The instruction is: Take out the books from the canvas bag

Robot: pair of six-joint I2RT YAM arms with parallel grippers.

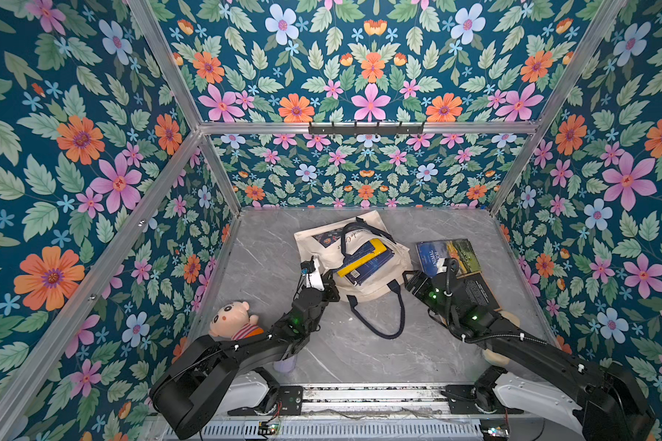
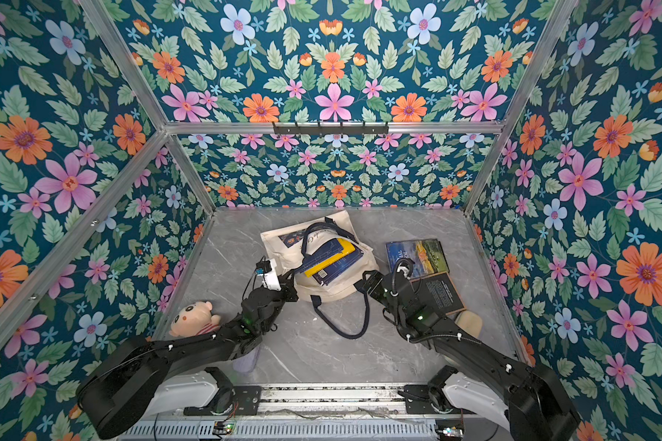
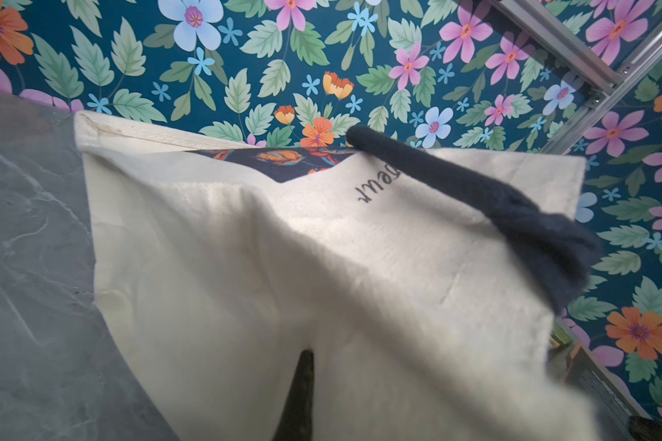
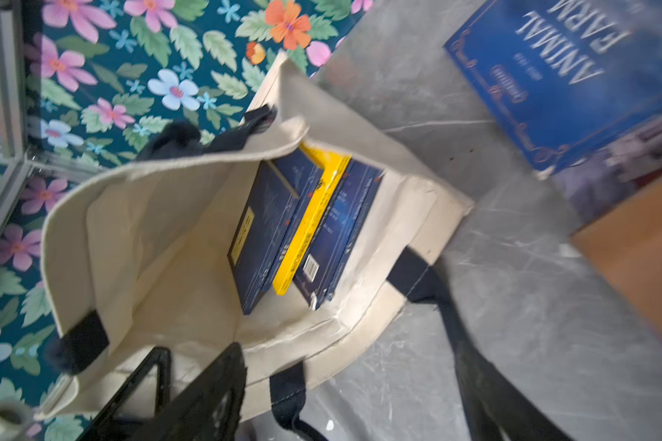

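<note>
The canvas bag [image 1: 382,285] lies mouth toward me, its rim spread wide. Inside lean dark blue books [image 4: 338,228] with a yellow-spined book [image 4: 312,224] between them. My left gripper [image 1: 332,285] is at the bag's left rim, shut on the canvas; in the left wrist view one dark finger [image 3: 300,397] shows against the cloth and the other is hidden. My right gripper stands open near the bag's front right edge, nothing between its fingers. Outside the bag, to the right, are a blue Animal Farm book [image 4: 566,81] and a dark-covered book [image 2: 435,292].
A dark strap loop [image 1: 378,334] lies on the table in front of the bag. A doll [image 1: 231,321] sits at left, and a beige object [image 2: 468,323] is beside the right arm. The front middle of the grey table [image 1: 375,364] is clear.
</note>
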